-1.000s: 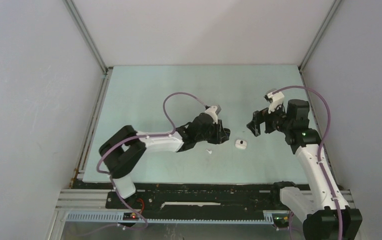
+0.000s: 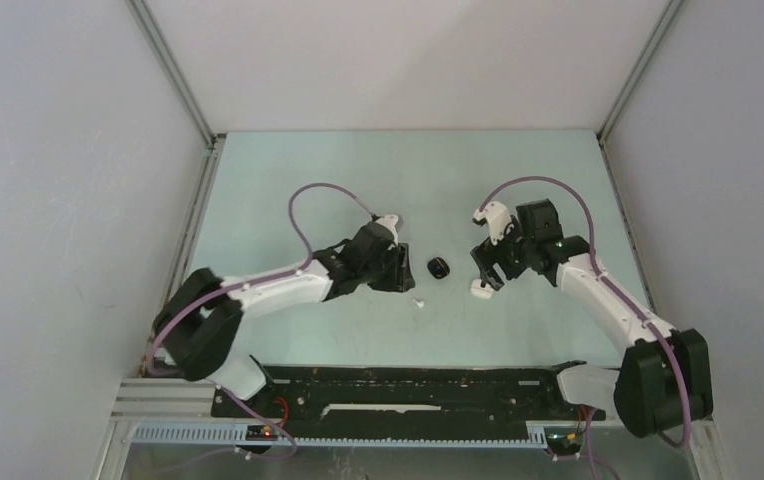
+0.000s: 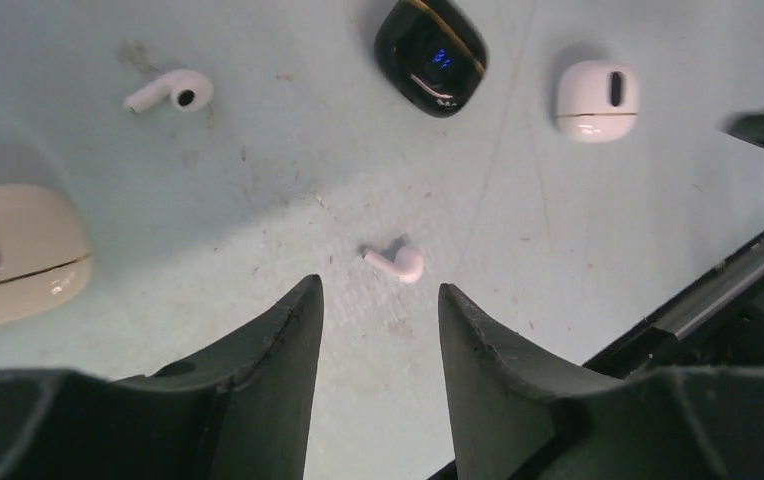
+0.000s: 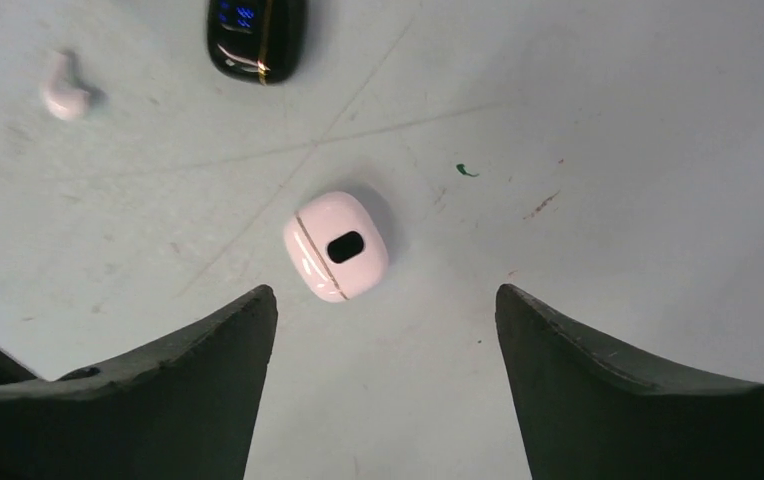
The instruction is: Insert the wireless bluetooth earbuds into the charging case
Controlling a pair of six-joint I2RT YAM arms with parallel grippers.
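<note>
A small pink case (image 2: 481,291) (image 3: 596,100) (image 4: 336,247) lies beneath my right gripper (image 2: 488,262), whose fingers stand apart with nothing between them. A black case with blue digits (image 2: 438,267) (image 3: 430,55) (image 4: 256,35) lies left of it. A pink earbud (image 2: 418,302) (image 3: 408,263) (image 4: 66,98) lies below my left gripper (image 2: 403,275), which is open and empty. Another pink earbud (image 3: 183,90) and a larger pink case (image 3: 23,260) show in the left wrist view.
The pale table (image 2: 288,160) is mostly clear at the back and to the right. A dark rail (image 2: 408,385) runs along the front edge.
My left gripper has moved left, uncovering the black case in the top view. My right gripper has moved left and toward the front, over the small pink case.
</note>
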